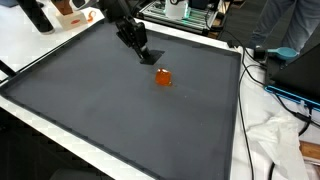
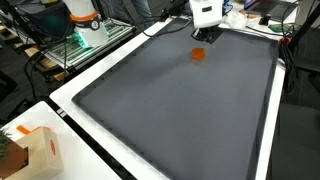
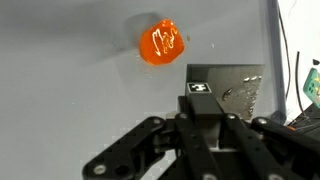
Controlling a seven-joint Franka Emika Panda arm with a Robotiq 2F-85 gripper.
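A shiny orange object (image 3: 161,43) rests on the dark grey tabletop, and a rounded outline shows in the wrist view. My gripper is shut on a flat, dark, square-cornered piece (image 3: 236,86), which sticks out past the fingers on the right in the wrist view. In exterior view 1 this dark piece (image 1: 152,56) hangs beyond the orange object (image 1: 164,77), apart from it in the picture. The same orange object (image 2: 197,54) lies near the far edge in exterior view 2, just below the arm's white wrist part. Part of the dark piece is hidden behind the fingers.
Most of the grey tabletop (image 1: 125,105) is bare, with wide free room on the near side. White cloth or plastic (image 1: 275,145) lies off the table's right side. Cables and a green circuit board (image 3: 312,86) lie beyond the edge near my gripper.
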